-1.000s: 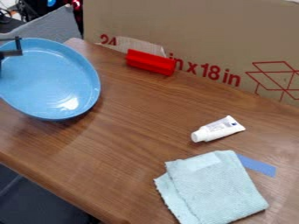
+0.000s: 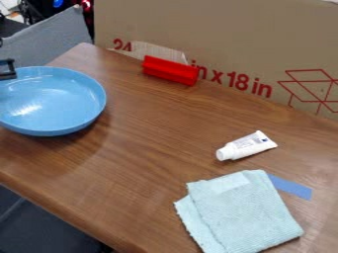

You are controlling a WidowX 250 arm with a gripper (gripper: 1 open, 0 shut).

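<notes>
A dark gripper [image 2: 7, 71] is at the left edge, only partly in frame, at the upper rim of a blue round pan [image 2: 55, 104]. Whether its fingers are shut or touch the rim is too small to tell. The pan rests at the left of the wooden table [image 2: 158, 158]. A red block [image 2: 169, 70] lies at the back, a white tube [image 2: 244, 145] at the right, and a folded pale blue cloth [image 2: 238, 212] at the front right.
A large cardboard box [image 2: 238, 44] stands along the back of the table. A blue tape strip [image 2: 294, 187] is beside the cloth. The middle of the table is clear.
The blue pan has moved left and settled flatter. The gripper has moved lower, remaining at the left edge.
</notes>
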